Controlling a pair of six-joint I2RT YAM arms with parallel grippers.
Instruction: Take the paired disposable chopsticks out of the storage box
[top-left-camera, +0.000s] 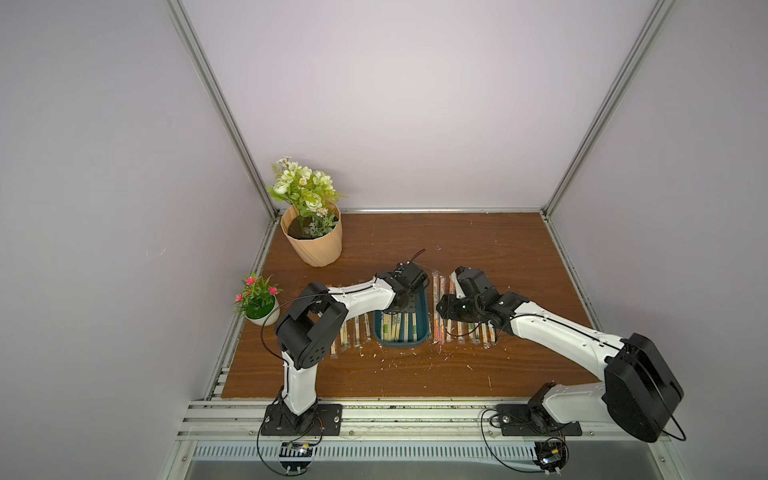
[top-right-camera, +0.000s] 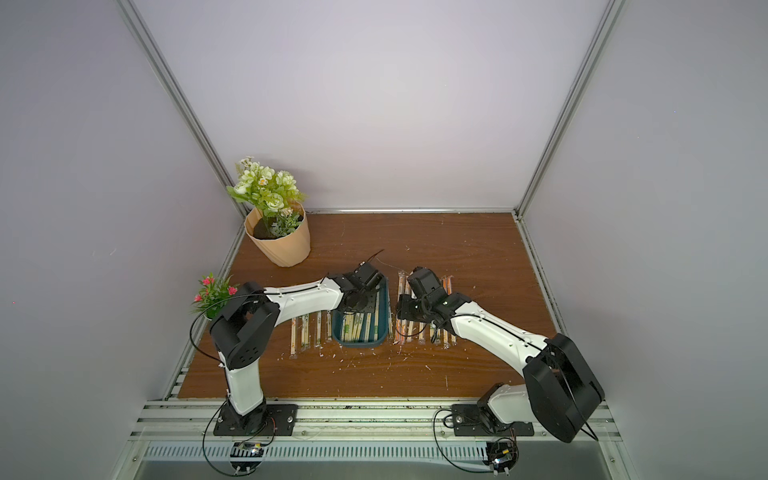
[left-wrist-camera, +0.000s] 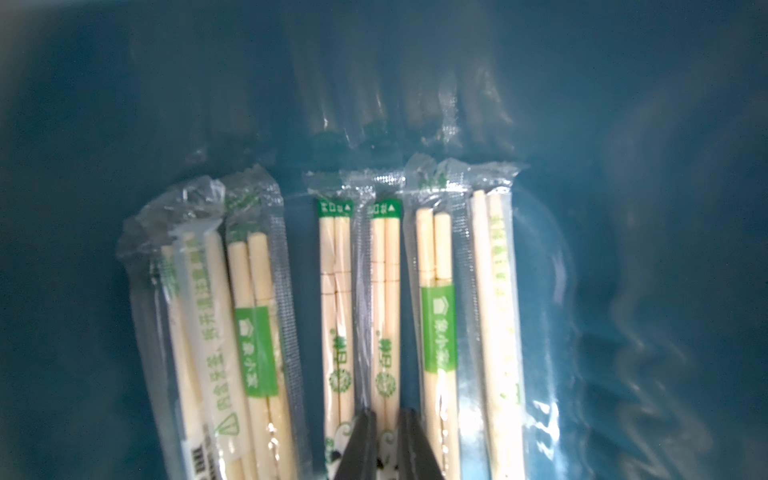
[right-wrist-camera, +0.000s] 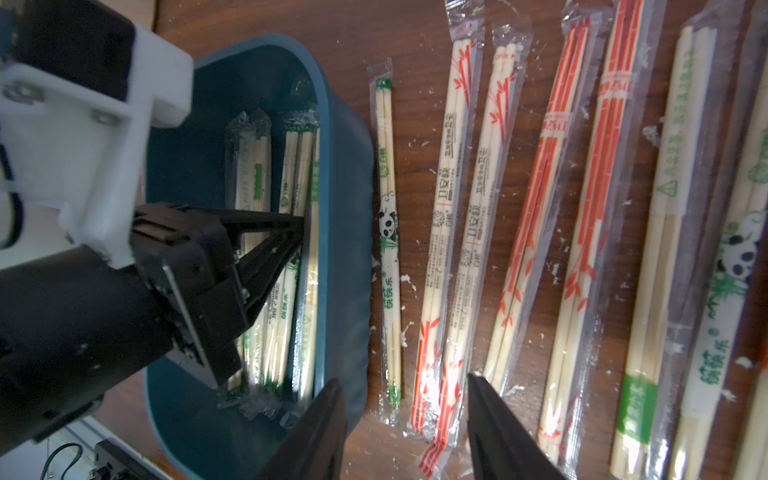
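Note:
The teal storage box (right-wrist-camera: 340, 336) holds several pairs of wrapped chopsticks (left-wrist-camera: 385, 312), lying side by side. My left gripper is down inside the box, its narrowly parted fingertips over the middle pairs; whether they grip one is unclear. In the top views the left wrist hides part of the box. My right gripper is open beside the box's right wall, over wrapped chopsticks on the table, with nothing held.
Rows of wrapped chopsticks (top-right-camera: 305, 329) lie on both sides of the box. A large potted plant (top-left-camera: 312, 248) stands at back left, a small flower pot (top-left-camera: 264, 316) at left. The table (top-left-camera: 448, 240) is clear at the back right.

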